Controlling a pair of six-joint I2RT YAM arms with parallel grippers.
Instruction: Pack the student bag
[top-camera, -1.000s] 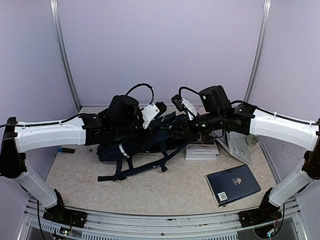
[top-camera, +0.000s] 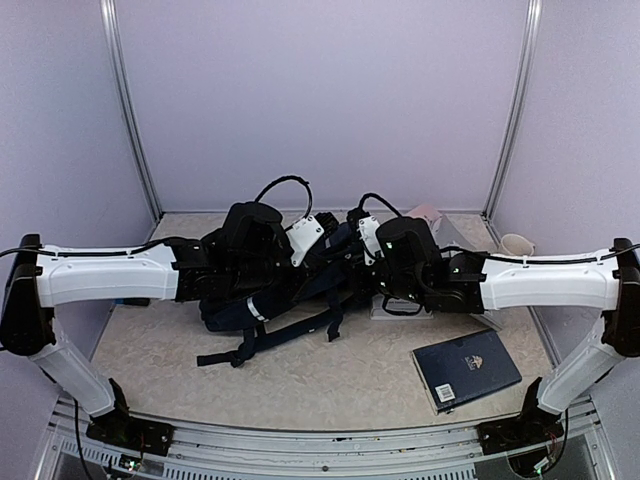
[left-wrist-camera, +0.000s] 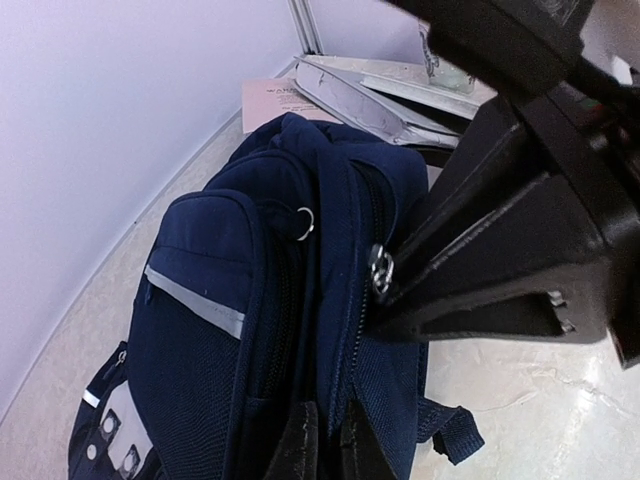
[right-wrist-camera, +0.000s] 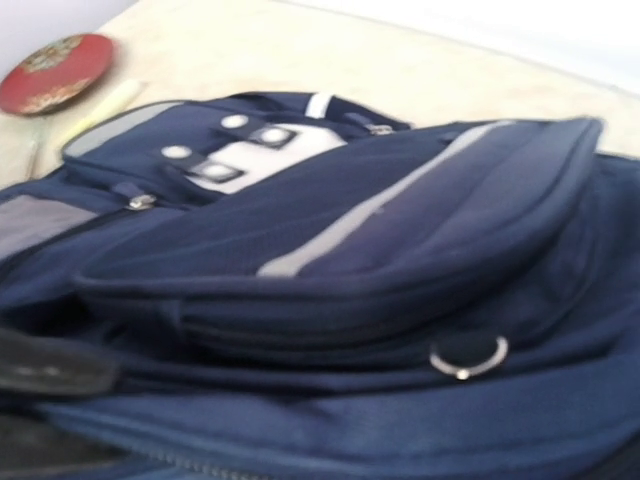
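The navy student bag (top-camera: 325, 285) lies across the table's middle, mostly behind both arms in the top view. In the left wrist view its zipped edge (left-wrist-camera: 355, 330) runs down to my left gripper, which is shut on the bag's cloth. The right gripper is at the left edge of its own wrist view, against the zipped side; a gap shows between its fingers, so it stands part open. From the left wrist view, this gripper's tips meet the bag near the zip. The bag's inside is hidden.
A dark blue book (top-camera: 467, 370) lies at the front right. White books (top-camera: 400, 309) sit partly behind the right arm, with a cup (top-camera: 516, 245) at the far right. A red round object (right-wrist-camera: 57, 73) lies beyond the bag. The front middle of the table is clear.
The right arm has come lower and slightly left against the bag, covering more of the white books. My left gripper moved slightly right, on the bag.
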